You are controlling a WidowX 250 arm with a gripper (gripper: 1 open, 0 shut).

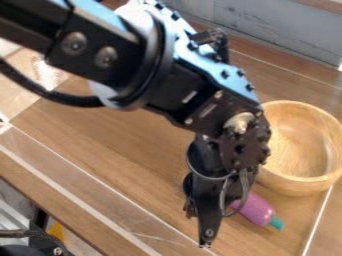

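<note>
My black gripper (214,208) points down at the wooden counter, low in the lower middle of the view, just left of a purple bottle (257,210) with a teal cap that lies on its side. The gripper's body partly hides the bottle. Whether anything is between the fingers is hard to see; none shows clearly.
A round wooden bowl (306,130) stands at the right behind the bottle. The counter (107,160) is clear to the left. A grey wall runs along the back, and the counter's front edge is at lower left.
</note>
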